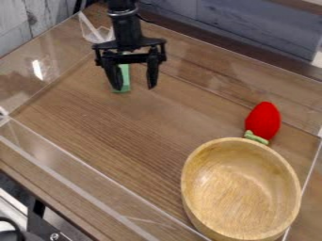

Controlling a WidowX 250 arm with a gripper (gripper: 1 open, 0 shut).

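Observation:
My black gripper (128, 71) hangs open over the upper left of the wooden table, around or just beside a green block (120, 83), which is partly hidden by it. Whether the fingers touch the block cannot be told. A red object with a green top, like a strawberry (262, 120), lies on the right, and a large tan bowl (240, 158) sits at the lower right.
The middle and lower left of the wooden table (107, 141) are clear. A clear or white object (98, 28) is at the back left, behind the gripper, near the table's edge.

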